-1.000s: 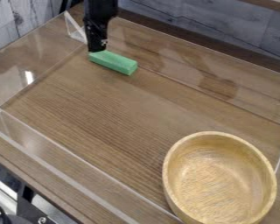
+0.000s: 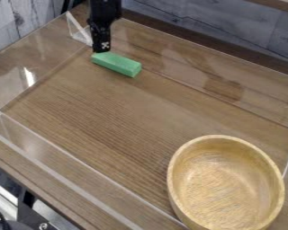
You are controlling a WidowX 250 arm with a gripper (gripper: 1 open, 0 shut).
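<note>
My gripper point(image 2: 101, 43) is at the top of the view, a dark shape just above and left of a green block point(image 2: 116, 64) lying on the wooden surface point(image 2: 122, 135). It is too small and dark to tell whether its fingers are open or shut.
A large round tan bowl point(image 2: 225, 154) sits at the lower right. The middle of the wooden surface is clear. Walls line the back, and dark cables lie at the lower left corner beyond the surface's edge.
</note>
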